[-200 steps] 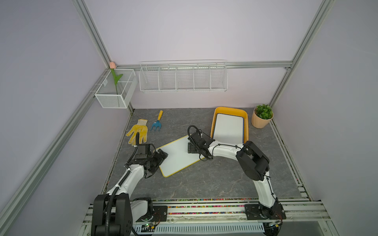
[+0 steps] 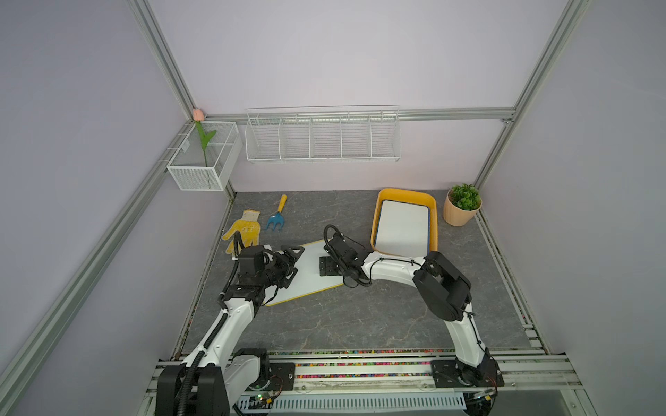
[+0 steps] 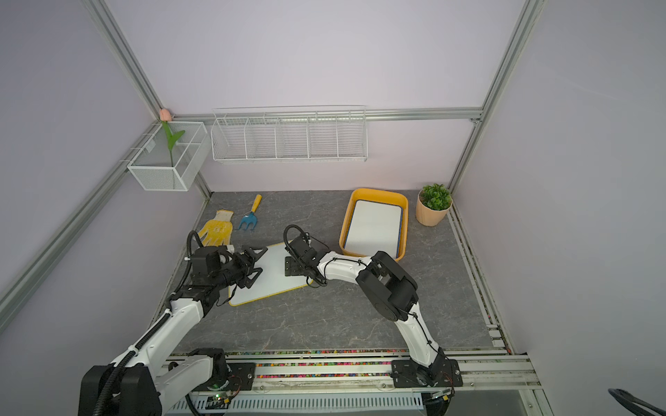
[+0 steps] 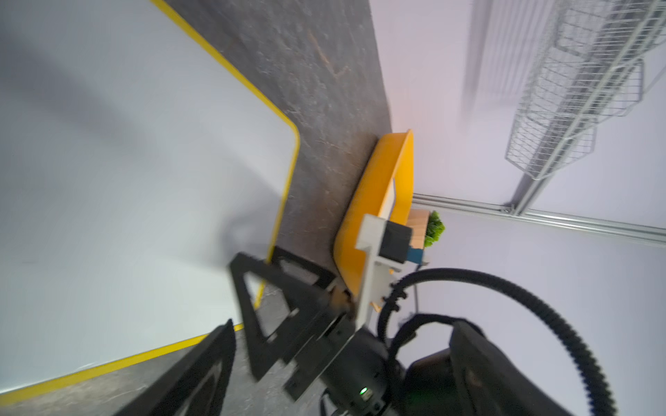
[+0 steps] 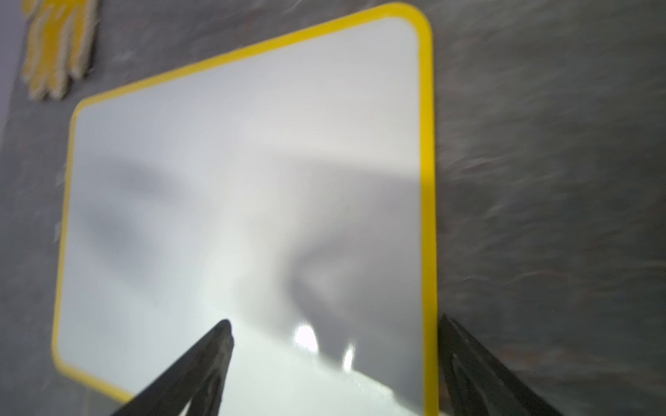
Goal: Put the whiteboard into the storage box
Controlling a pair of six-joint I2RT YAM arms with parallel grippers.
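A white whiteboard (image 2: 305, 280) with a yellow rim lies on the grey table between my arms. My left gripper (image 2: 295, 264) is open over its left part, covering the left end in the top left view. At the right end is my right gripper, also open: in its wrist view one finger (image 5: 208, 364) overlaps the white face and the other finger (image 5: 468, 360) shows just outside the yellow right edge. Whether either touches the board, I cannot tell. The yellow storage box (image 2: 406, 193) stands behind the right arm, with another white board (image 2: 402, 225) inside.
A yellow glove (image 2: 242, 228) and a blue fork (image 2: 275, 222) with a yellow handle lie at the back left. Right of the box stands a potted plant (image 2: 462, 206). White wire baskets (image 2: 322, 138) hang on the walls. The front middle of the table is clear.
The whiteboard has shifted left and turned slightly. My left gripper has spread its fingers and reaches farther over the board; the right gripper has moved a little left.
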